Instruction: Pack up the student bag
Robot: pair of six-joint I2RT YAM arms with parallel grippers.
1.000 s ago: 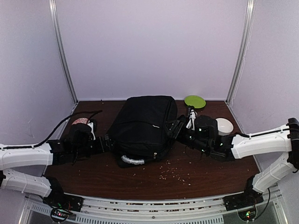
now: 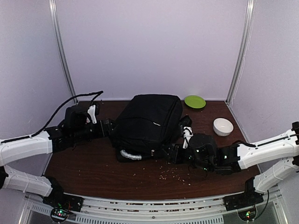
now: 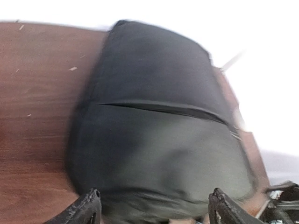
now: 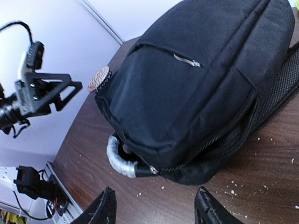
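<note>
A black backpack (image 2: 147, 119) lies on the dark wooden table, its handle (image 2: 131, 155), wrapped in something whitish, at the near edge. In the right wrist view a zipper (image 4: 196, 156) runs along its near side, and a small pocket zip shows on its face. My left gripper (image 2: 112, 127) is at the bag's left side, fingers open; in the left wrist view its fingers (image 3: 89, 205) stand wide apart in front of the bag. Close to the bag's near right corner is my right gripper (image 2: 169, 153). Its fingers (image 4: 108, 205) are spread, with only bare table between them.
A green plate (image 2: 195, 101) and a white bowl (image 2: 223, 127) stand at the back right. A patterned round item (image 4: 99, 79) shows past the bag's left side. Crumbs (image 2: 173, 175) lie scattered over the front of the table, which is otherwise clear.
The backpack has shifted slightly to the right. My left gripper has moved rightward and away from the front edge; my right gripper has come down along the bag's right side towards the front.
</note>
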